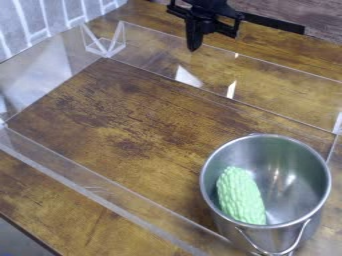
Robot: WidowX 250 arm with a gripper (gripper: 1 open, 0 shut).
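My black gripper (195,40) is high at the top of the camera view, above the far edge of the clear-walled area, pointing down, with nothing visible between its fingers; it appears shut. A steel bucket (301,185) stands at the bottom right, with a green textured corn-like object (239,196) lying inside it, far from the gripper.
Clear plastic walls (94,205) border the wooden surface (127,130), whose middle is empty. A white slatted thing (34,25) stands at the back left.
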